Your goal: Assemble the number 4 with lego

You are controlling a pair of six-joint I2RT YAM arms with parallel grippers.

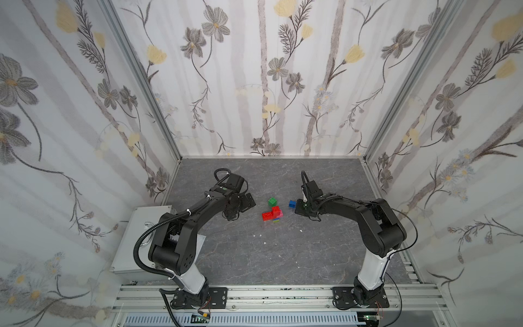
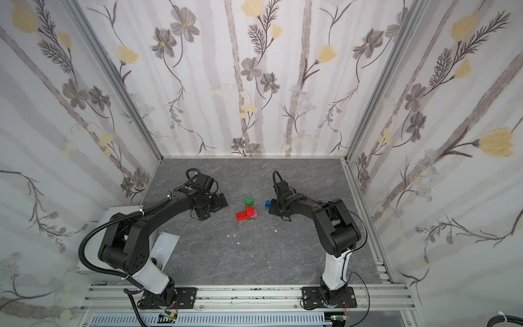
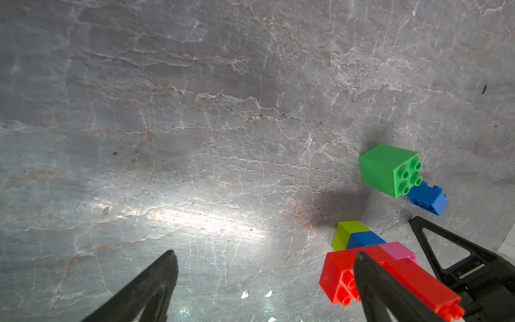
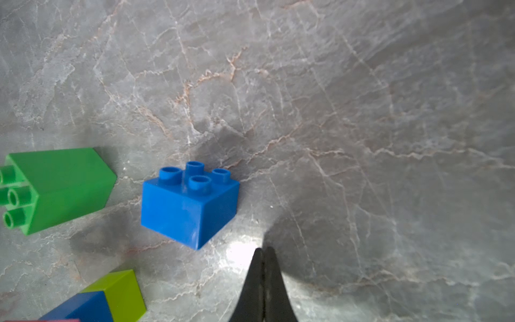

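Loose on the floor, on its side, lies a blue brick [image 4: 185, 206]; my right gripper is shut beside it, nothing showing between its fingertips. A green brick stands apart, left of the blue one in the right wrist view. Nearer the arms is a joined stack: red bricks [image 1: 267, 215] on top, with pink [image 3: 398, 250], blue [image 3: 364, 238] and yellow-green [image 4: 125, 295] parts below. To the left, my left gripper hangs open and empty; in its wrist view one finger [image 3: 383, 289] overlaps the red bricks, though the top views show it apart from them.
A pale box [image 1: 140, 234] stands on the left behind the left arm. Small white scraps [image 1: 264, 243] lie on the grey floor [image 1: 261, 267] in front of the stack. The floor behind the bricks is clear.
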